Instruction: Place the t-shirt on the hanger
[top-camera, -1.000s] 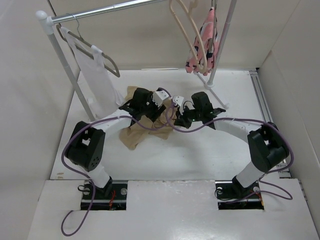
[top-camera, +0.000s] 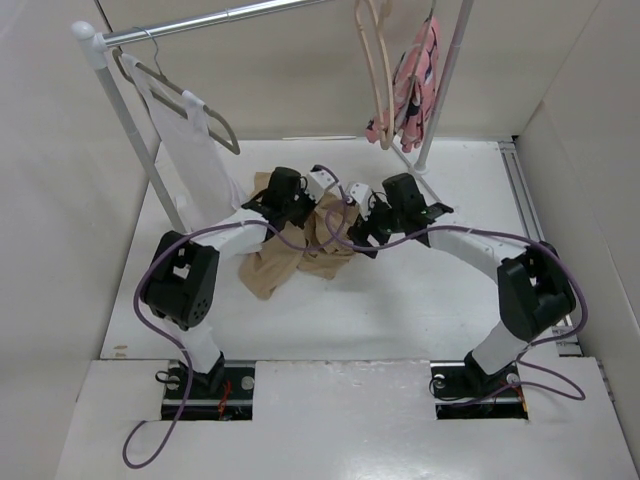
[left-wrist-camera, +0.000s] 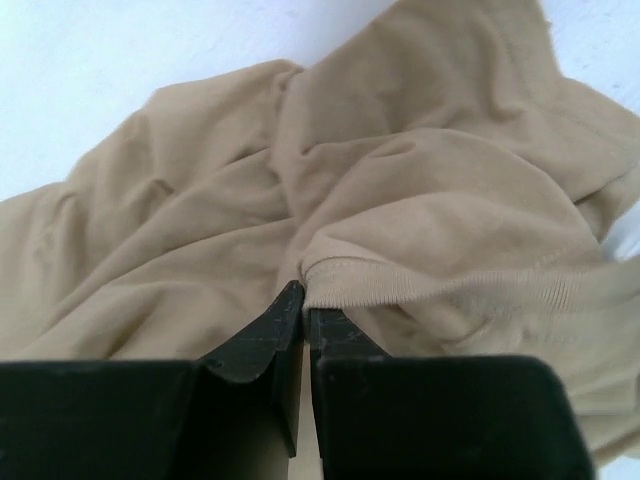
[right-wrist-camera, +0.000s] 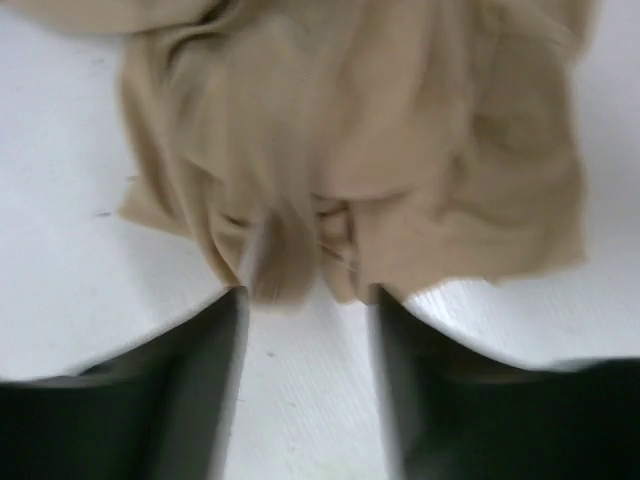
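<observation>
The tan t-shirt (top-camera: 272, 262) lies crumpled on the white table, partly covered by both grippers in the top view. In the left wrist view my left gripper is shut on the ribbed collar edge of the t-shirt (left-wrist-camera: 420, 190). My right gripper stands open at the t-shirt's lower edge, with a gap between its blurred fingers and no cloth gripped. Above the table, a beige hanger (top-camera: 372, 75) dangles from the rail at the right, apart from the shirt.
A metal rail (top-camera: 225, 15) crosses overhead between two posts. At its left, a white garment (top-camera: 190, 150) hangs on a grey hanger; at its right hangs a pink patterned garment (top-camera: 415, 90). The table (top-camera: 350, 320) is bare in front.
The right gripper has opened. The beige hanger has swung on the rail.
</observation>
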